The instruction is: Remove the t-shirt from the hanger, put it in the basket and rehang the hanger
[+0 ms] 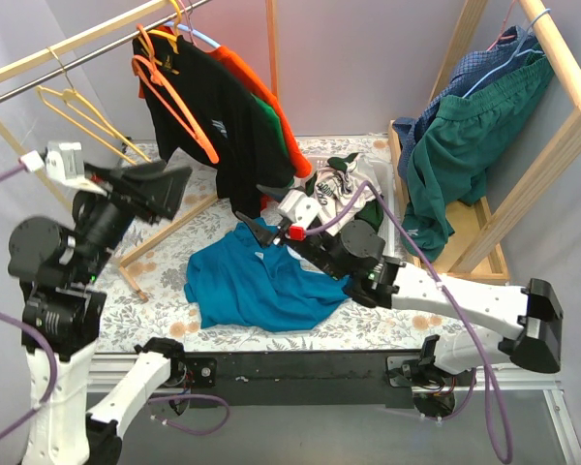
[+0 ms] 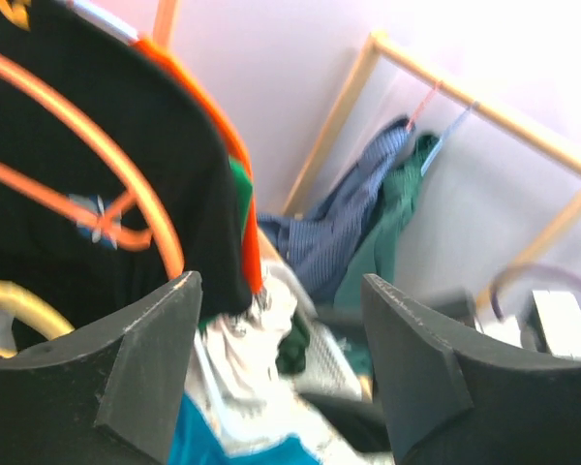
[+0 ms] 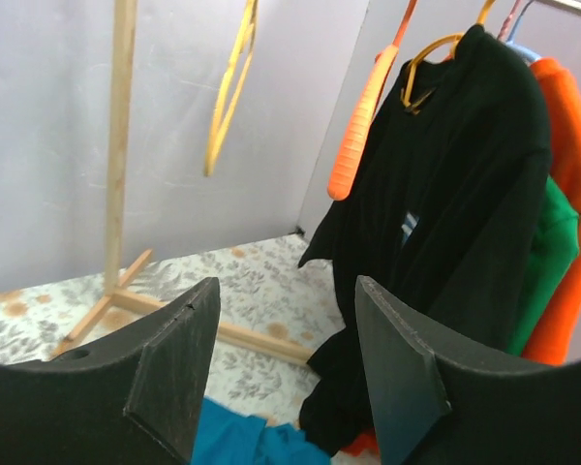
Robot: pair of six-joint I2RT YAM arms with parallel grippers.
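A teal t-shirt (image 1: 257, 286) lies crumpled on the patterned cloth, off any hanger. Bare on the rail hang an orange hanger (image 1: 179, 111) and a yellow hanger (image 1: 89, 118); the black shirt (image 1: 208, 107) behind them is on its own hanger. My left gripper (image 1: 165, 189) is open, raised at the left near the hangers, with nothing between its fingers. Above the teal t-shirt is my right gripper (image 1: 261, 231), its fingers apart and empty; in the right wrist view the orange hanger (image 3: 356, 136) hangs ahead of and above its fingers (image 3: 179, 363).
Orange and green shirts hang behind the black one. A white bin (image 1: 391, 203) holds light and dark clothes. At the right, green shorts (image 1: 470, 131) hang on a wooden rack (image 1: 552, 184). Bare cloth shows left of the teal t-shirt.
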